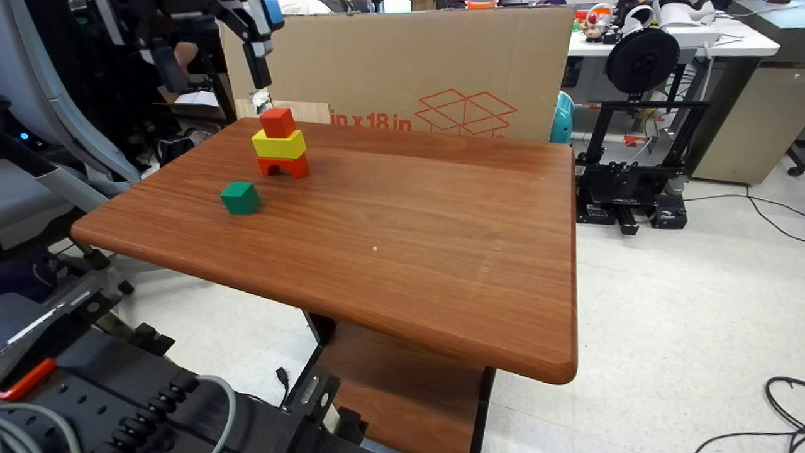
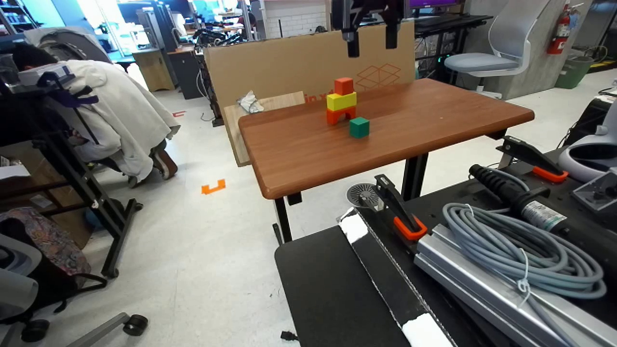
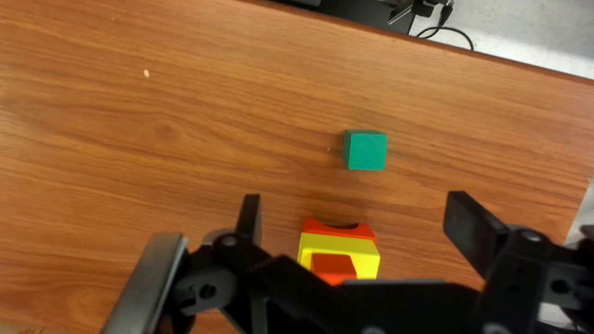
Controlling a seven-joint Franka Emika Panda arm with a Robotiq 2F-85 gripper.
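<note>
A stack stands on the brown table: an orange-red arch block (image 2: 334,117) at the bottom, a yellow block (image 2: 341,101) across it, and a small red-orange block (image 2: 344,86) on top. In front of the stack, apart from it, a green cube (image 2: 359,127) rests on the bare wood. High over the blocks hangs my gripper (image 2: 371,47), its fingers wide apart and nothing between them. From the wrist view, the green cube (image 3: 368,151) lies beyond the fingertips, while the stack shows between the fingers, its lower end partly covered by the gripper body.
Most of the table (image 1: 422,226) is clear, especially to the right in exterior view 1. A large cardboard sheet (image 1: 392,68) stands behind the table's back edge. Clamps (image 2: 405,214) and coiled cable (image 2: 520,248) lie on the black bench in front.
</note>
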